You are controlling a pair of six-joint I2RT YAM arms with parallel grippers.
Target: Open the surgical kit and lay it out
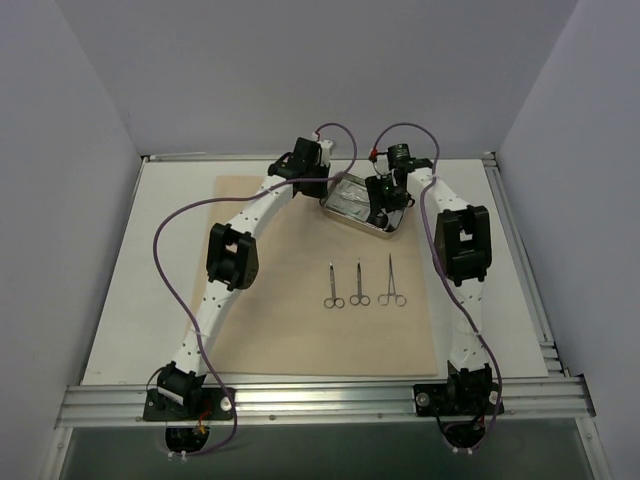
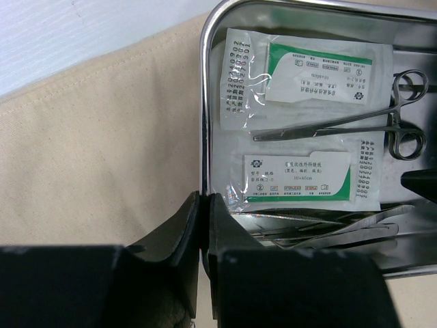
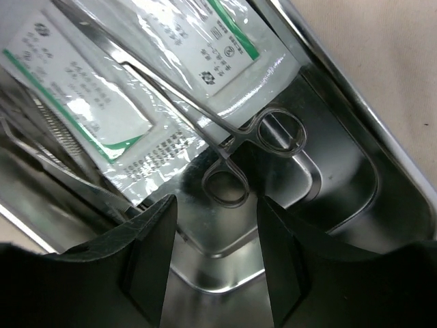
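A steel tray sits at the back of the beige mat. My left gripper is shut on the tray's left rim. Inside lie two suture packets, a hemostat across them, and more metal instruments along one side. My right gripper hangs open over the tray, near the hemostat's ring handles, with nothing seen between its fingers. On the mat, two scissors and another hemostat lie in a row.
The mat is bare to the left and front of the row. White table shows on both sides of it; grey walls stand around.
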